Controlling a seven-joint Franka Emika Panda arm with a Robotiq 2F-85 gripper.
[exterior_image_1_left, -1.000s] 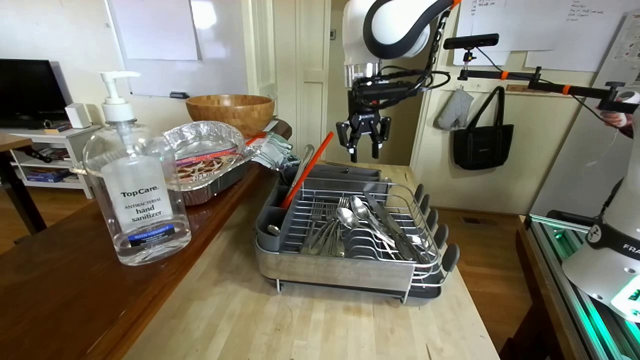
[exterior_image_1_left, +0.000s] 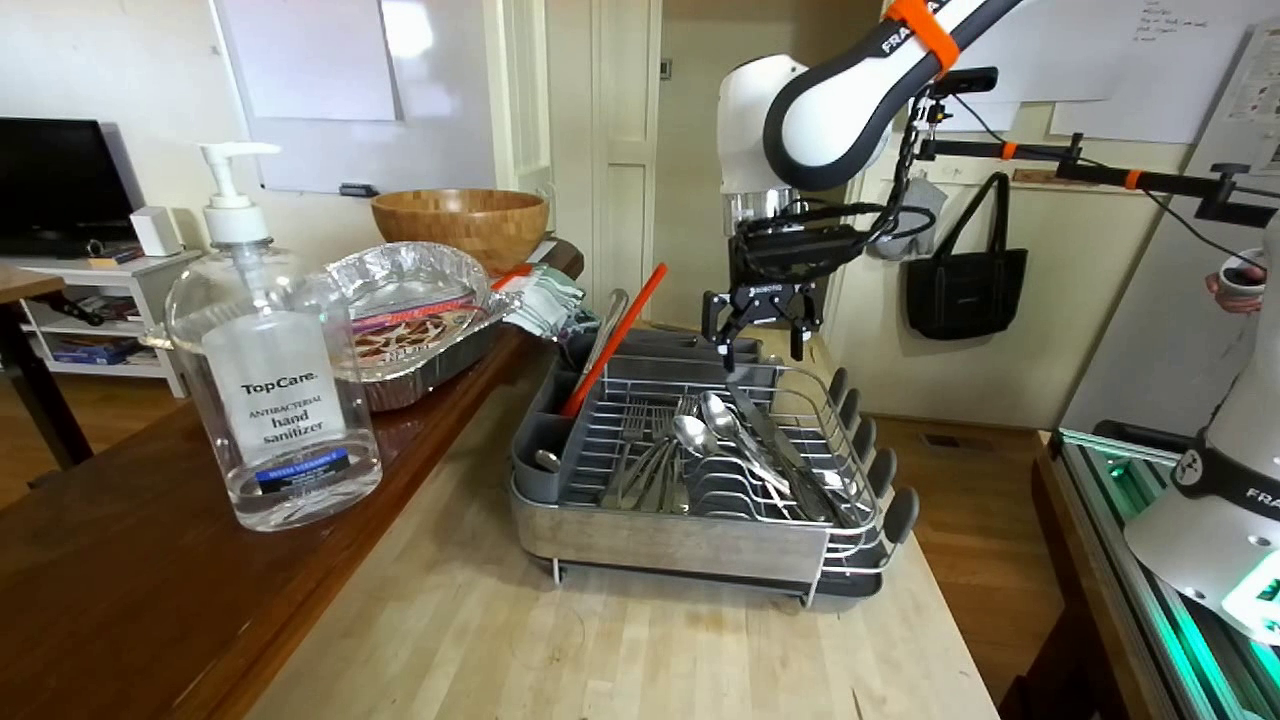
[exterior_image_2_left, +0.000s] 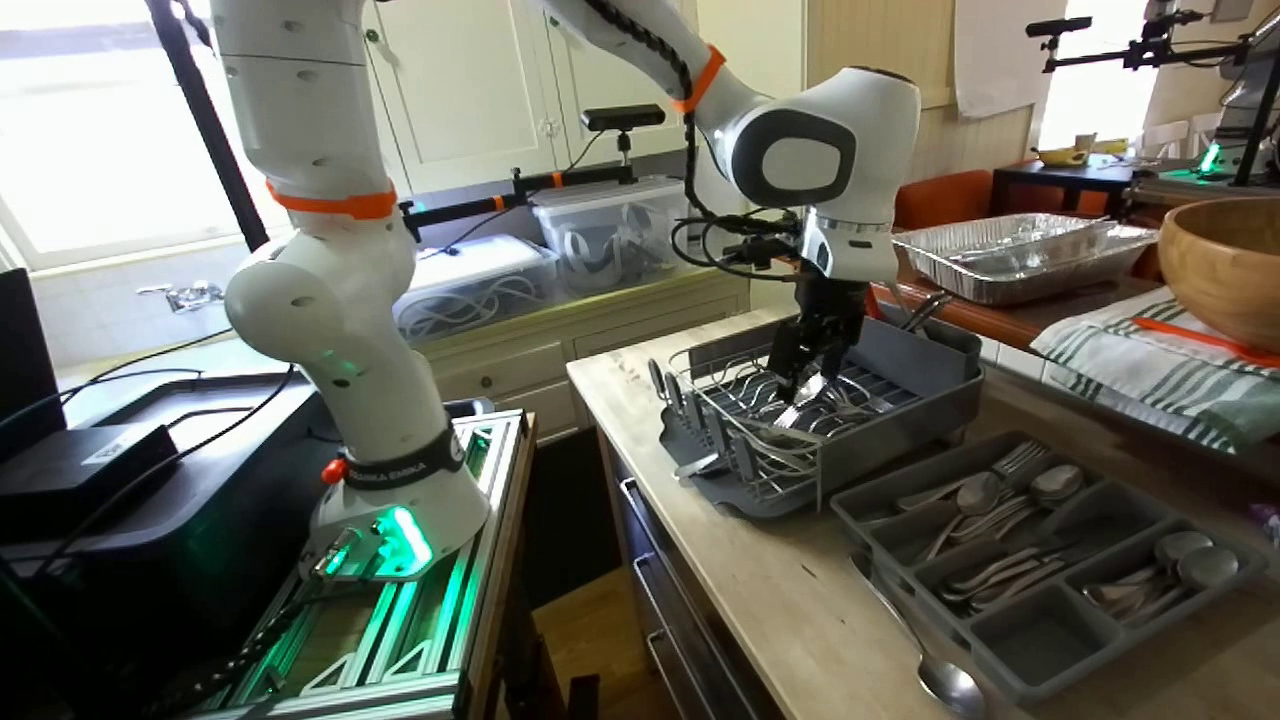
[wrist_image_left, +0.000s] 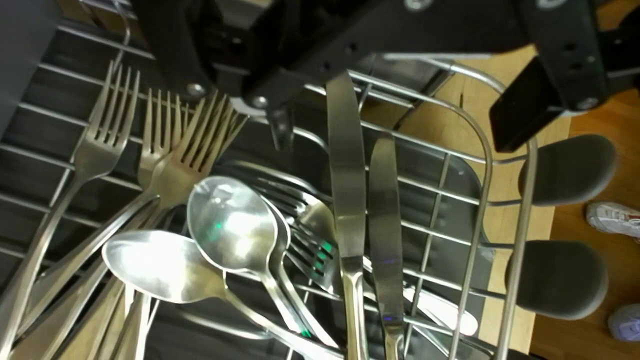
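My gripper (exterior_image_1_left: 763, 346) is open above the far part of the dish rack (exterior_image_1_left: 672, 538), with nothing between its fingers. The wrist view has its fingers spread wide, and two table knives, a longer one (wrist_image_left: 349, 198) and a shorter one (wrist_image_left: 385, 222), lie below the gap. Left of the knives are two bright spoons, one (wrist_image_left: 234, 225) overlapping another, plus a third spoon (wrist_image_left: 165, 267). Several forks (wrist_image_left: 108, 132) fan out at the left of the rack. More forks (wrist_image_left: 312, 222) lie partly hidden under the spoons and knives.
A grey cutlery tray (exterior_image_2_left: 1056, 636) with sorted forks, knives and spoons stands beside the rack; a large loose spoon (exterior_image_2_left: 948, 684) lies by it. The rack's caddy holds a red utensil (exterior_image_1_left: 618, 336). Hand sanitizer (exterior_image_1_left: 276, 396) and a foil pan (exterior_image_1_left: 414, 300) occupy the brown ledge.
My gripper has come down toward the rack, moved rightward in exterior view 1 and turned somewhat. The rack and its cutlery look unmoved.
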